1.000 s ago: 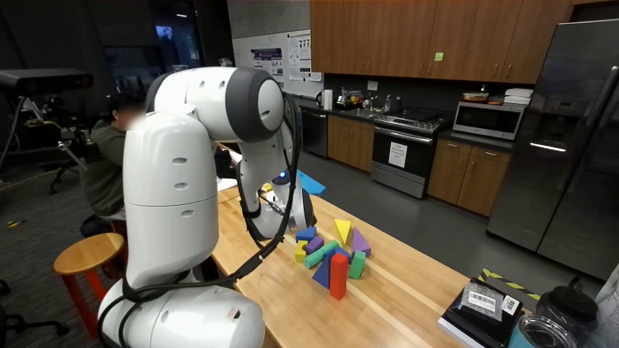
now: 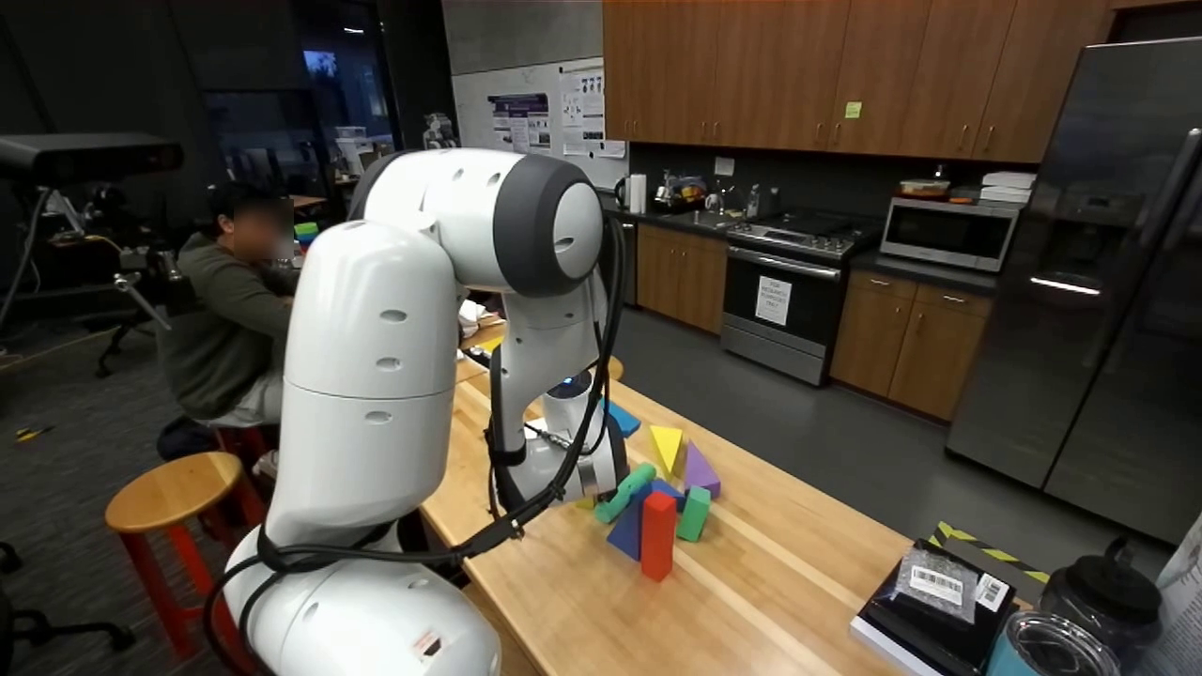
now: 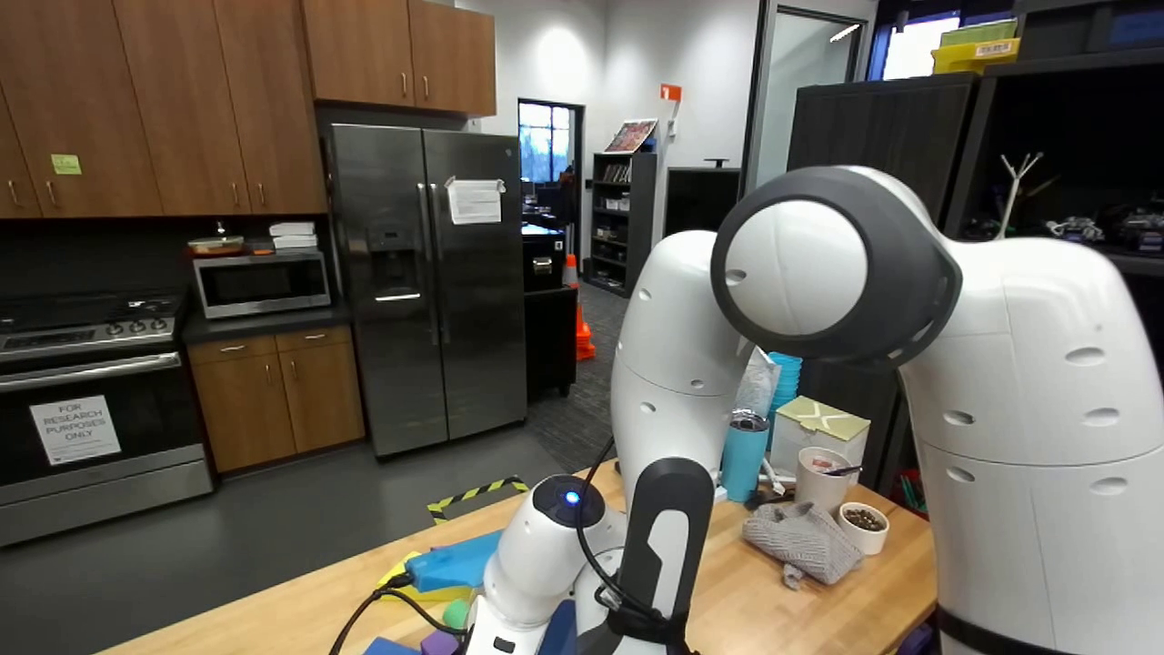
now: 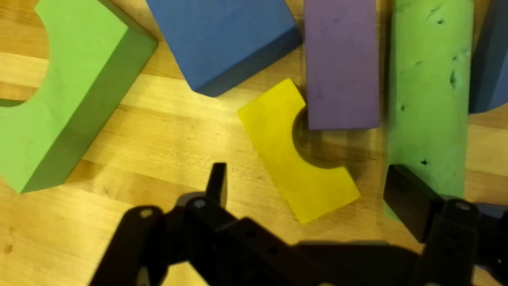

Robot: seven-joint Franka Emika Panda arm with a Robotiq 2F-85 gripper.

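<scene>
My gripper is open above the table, holding nothing. A yellow arch block [image 4: 297,159] lies flat on the wood, between and ahead of the two fingers in the wrist view. The right finger [image 4: 410,200] overlaps the near end of a green cylinder [image 4: 428,100]; whether they touch, I cannot tell. A purple block [image 4: 341,62] lies beside the arch's hollow side. To its left is a blue block [image 4: 226,40], and farther left a green arch block [image 4: 78,90]. In exterior view 1 the arm hides the gripper's tips.
A red block [image 2: 658,536] stands upright close by, beside a blue triangular block [image 2: 627,534] and a green block [image 2: 694,514]. Behind them are yellow [image 2: 667,445] and purple [image 2: 700,468] pointed blocks. The table's front right is bare up to a black package [image 2: 938,595].
The arm has moved right and toward the camera, over the block cluster, now covering the blue and purple blocks. The green cylinder's visible part looks more steeply angled.
</scene>
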